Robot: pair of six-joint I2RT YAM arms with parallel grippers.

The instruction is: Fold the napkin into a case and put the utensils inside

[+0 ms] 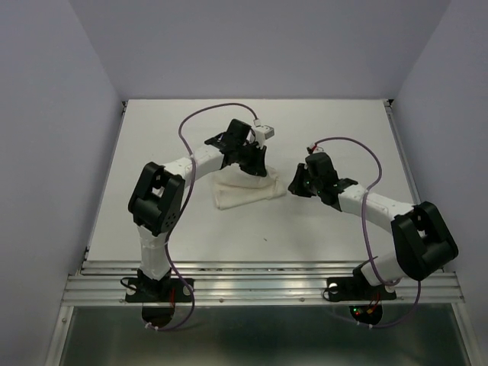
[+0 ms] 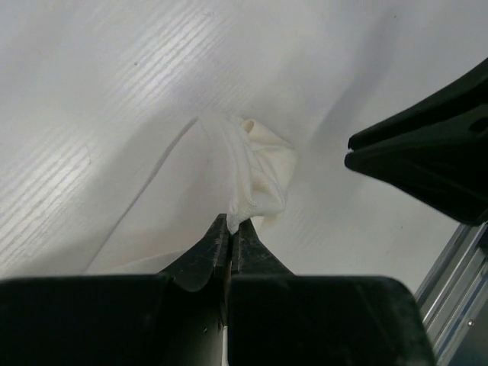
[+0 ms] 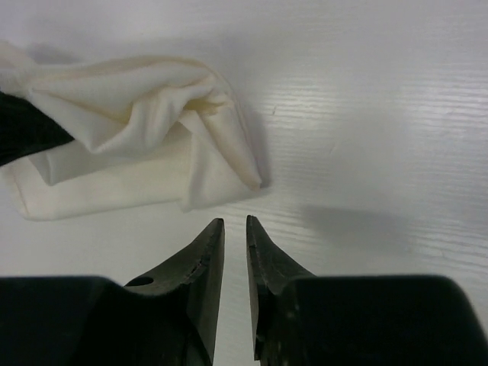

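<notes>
The cream napkin [image 1: 240, 196] lies folded and bunched near the table's middle, its raised corner [image 2: 255, 175] held by my left gripper, which is shut on it. In the right wrist view the napkin [image 3: 206, 152] shows a flat band with crumpled folds on top. My right gripper is just to the right of the napkin, apart from it, part open with a narrow gap and nothing between its fingers. No utensils are in view.
The white table [image 1: 168, 236] is clear around the napkin, with free room at the back, front and both sides. A metal rail [image 1: 259, 282] runs along the front edge.
</notes>
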